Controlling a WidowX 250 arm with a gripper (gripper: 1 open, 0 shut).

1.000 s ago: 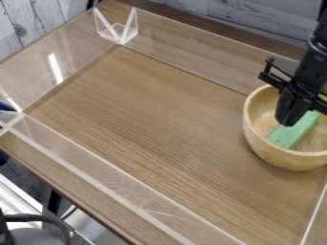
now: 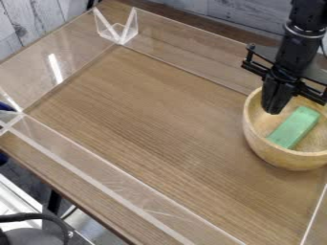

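Observation:
A round tan bowl (image 2: pixel 266 144) stands at the right of the wooden table, with a green block (image 2: pixel 294 126) lying inside it, toward its right side. My black gripper (image 2: pixel 266 100) reaches down from the top right over the bowl's back left part, left of the green block. It looks shut, with nothing visible between its fingers.
The wooden table (image 2: pixel 141 115) is mostly bare, with clear strips along its edges. A clear angular piece (image 2: pixel 118 27) sits at the back left. Black cables or parts (image 2: pixel 26 230) lie at the bottom left, off the board.
My gripper has risen slightly and shifted left, so more of the green block now shows to its right. The bowl looks about where it was.

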